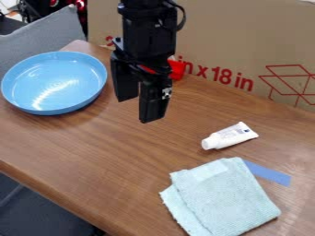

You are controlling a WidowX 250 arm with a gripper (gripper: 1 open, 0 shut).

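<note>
My black gripper (138, 92) hangs over the middle of the wooden table, fingers pointing down and apart, with nothing visible between them. Behind it, a red object (176, 68) is partly hidden. A blue plate (53, 83) lies at the left. A white tube (229, 135) lies to the right of the gripper, and a folded light-blue cloth (222, 198) is at the front right.
A blue tape strip (271, 174) lies beside the cloth. A cardboard box (246, 37) stands along the back. A grey padded object (31, 41) is beyond the left edge. The front middle of the table (110, 166) is clear.
</note>
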